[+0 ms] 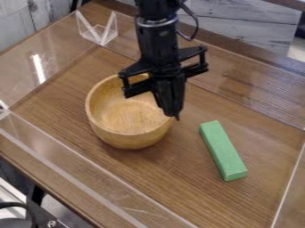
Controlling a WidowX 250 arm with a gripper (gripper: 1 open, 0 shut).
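Note:
My black gripper (pixel 169 98) hangs over the right rim of a round light-wooden bowl (pixel 125 120), shut, with nothing visible between its fingers. The inside of the bowl looks empty where visible; part of it is hidden behind the gripper. A green rectangular block (pixel 222 150) lies flat on the wooden table, to the right of the bowl and apart from it.
A clear wire-like or plastic angular object (pixel 98 27) stands at the back left of the table (pixel 155 187). The front and the far right of the table are clear. A pale wall runs along the back.

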